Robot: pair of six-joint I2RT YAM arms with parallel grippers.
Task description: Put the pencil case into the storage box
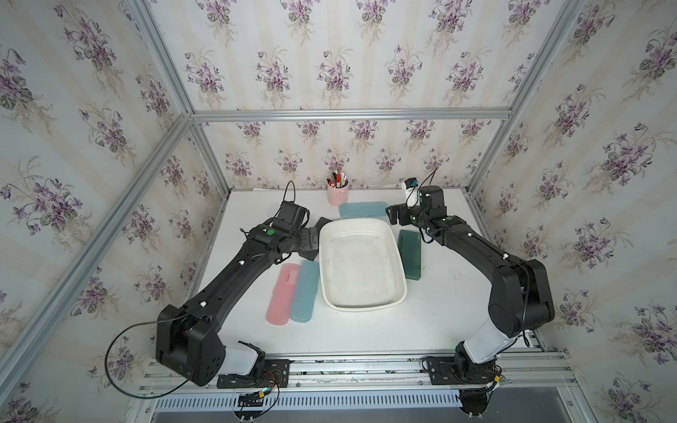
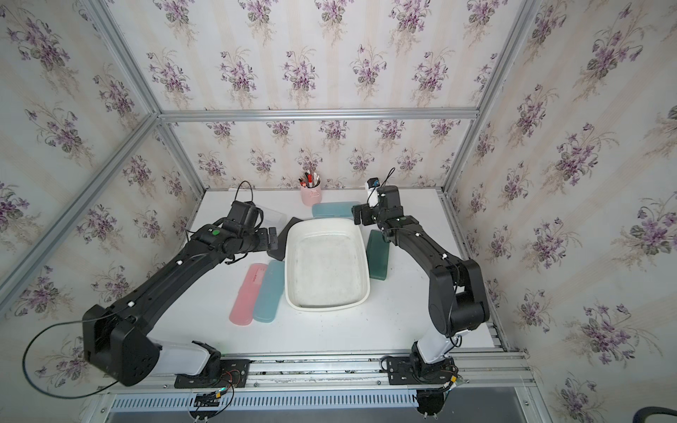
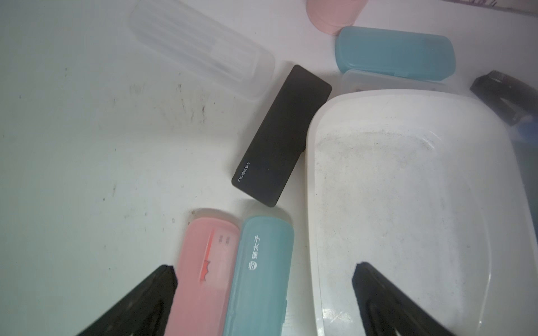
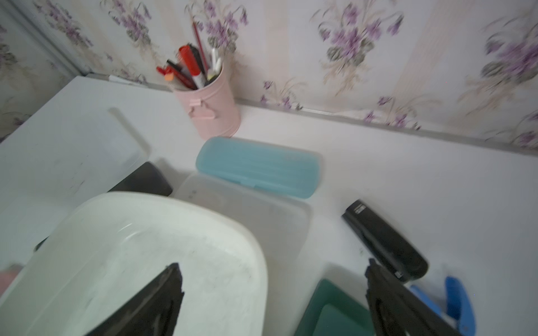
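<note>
The white storage box (image 1: 363, 308) stands in the middle of the table, its inside bare. Left of it lie a pink pencil case (image 3: 204, 268), a blue pencil case (image 3: 260, 274) and a black case (image 3: 283, 134). Behind it are another blue pencil case (image 4: 257, 165) and a clear case (image 4: 274, 215); a dark green case (image 1: 409, 255) is on its right. My left gripper (image 1: 310, 237), open and empty, hovers over the left side near the black case. Near the box's back right corner, my right gripper is open too, with nothing held.
A pink cup of pens (image 4: 210, 106) stands at the back edge. A black stapler-like object (image 4: 386, 240) and blue-handled scissors (image 4: 456, 302) lie right of the box. Another clear case (image 3: 207, 44) is at the back left. The table's front right is clear.
</note>
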